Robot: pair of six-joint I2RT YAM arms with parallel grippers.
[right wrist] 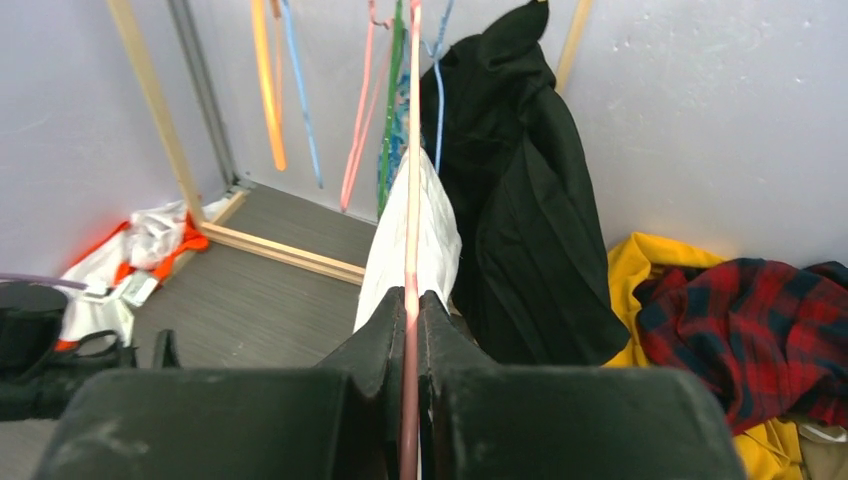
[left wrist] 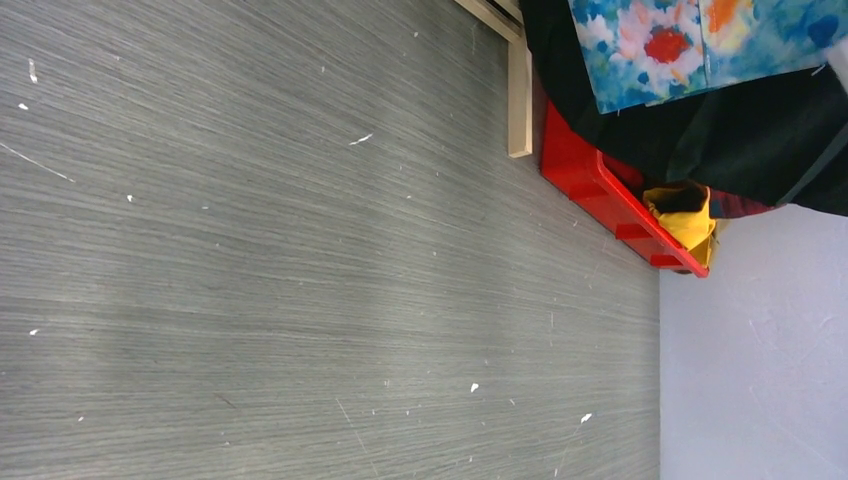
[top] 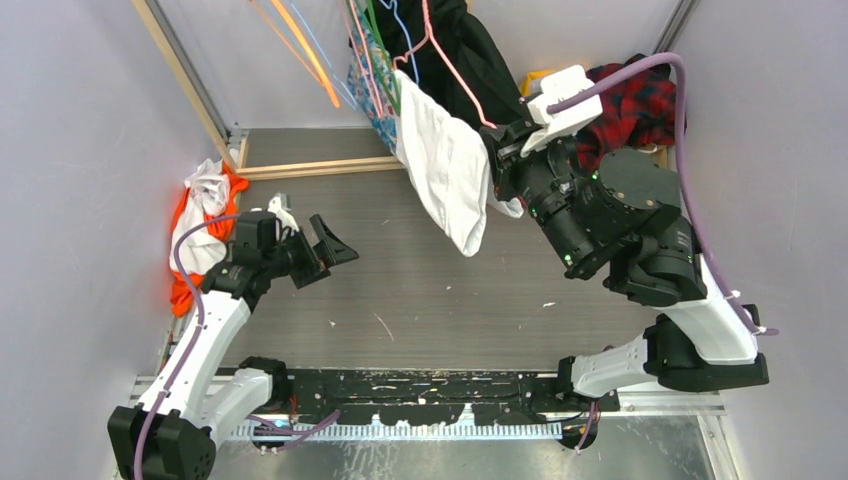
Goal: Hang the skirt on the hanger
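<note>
A pink hanger [top: 458, 78] slants down to my right gripper [top: 492, 132], which is shut on its end. In the right wrist view the pink hanger [right wrist: 412, 250] runs straight between the dark fingers. White cloth [top: 440, 160] hangs beside and behind that gripper, partly hidden; I cannot tell exactly how it is fixed to the hanger. Dark cloth [right wrist: 515, 200] and a blue floral cloth [top: 375, 85] hang near it. My left gripper [top: 338, 250] stands open and empty above the floor at the left, well away from the hangers.
Orange, blue and green hangers hang empty or crowded at the back. A red bin [left wrist: 610, 205] holds yellow and plaid cloth [top: 640, 115] at the back right. White and orange cloth [top: 205, 225] lies by the left wall. The middle floor is bare.
</note>
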